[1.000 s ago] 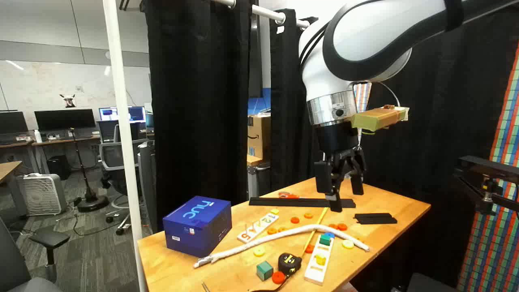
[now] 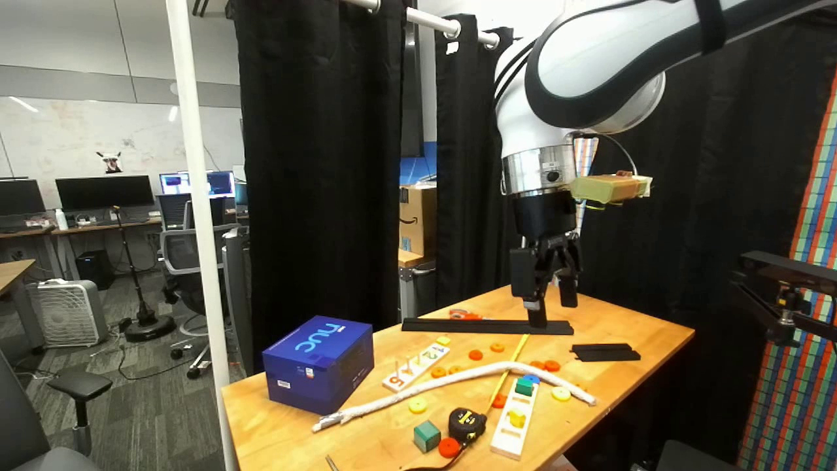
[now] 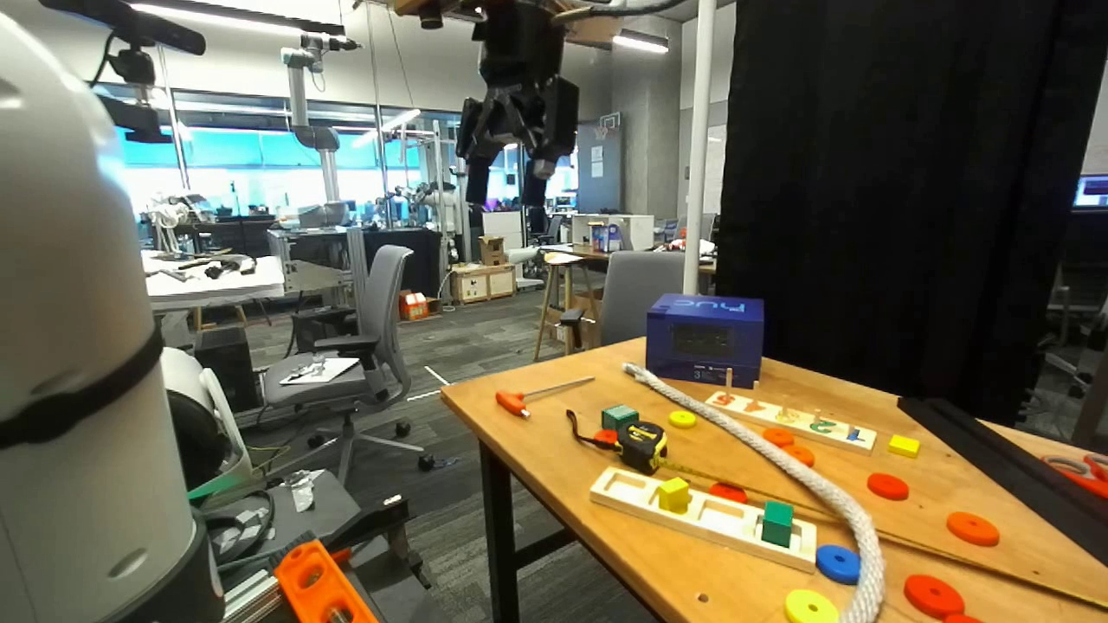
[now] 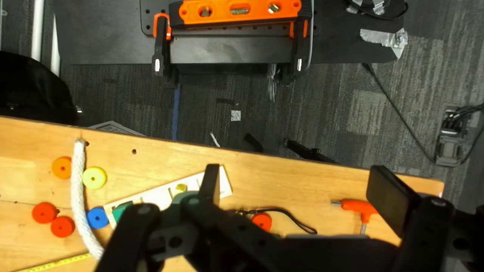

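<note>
My gripper [image 2: 553,297] hangs in the air above the table, pointing down, its fingers wide apart with nothing between them. From the wrist, one of its fingers [image 4: 388,199] shows at the right, over the bare side of an orange-handled hex key [image 4: 356,206]. Below lie a white wooden tray [image 3: 623,484] with a yellow block [image 3: 674,494] and a green block [image 3: 776,523] in it, a tape measure [image 3: 643,446] with its yellow blade pulled out, another green block [image 2: 427,436], and a white rope [image 2: 463,375] curving across the table. A white number board [image 3: 800,420] with pegs stands near the blue box.
The blue NUC box [image 2: 318,364] stands at one table corner. Several coloured rings, including a blue ring [image 3: 838,562], are scattered about. A long black bar [image 2: 471,326] and a shorter black piece [image 2: 605,352] lie flat. Dark curtains [image 2: 314,157] hang behind.
In exterior view 1 the gripper has risen slightly and swung from a tilt to a more upright pose. The arm has shifted a little with it. Objects on the table look unmoved.
</note>
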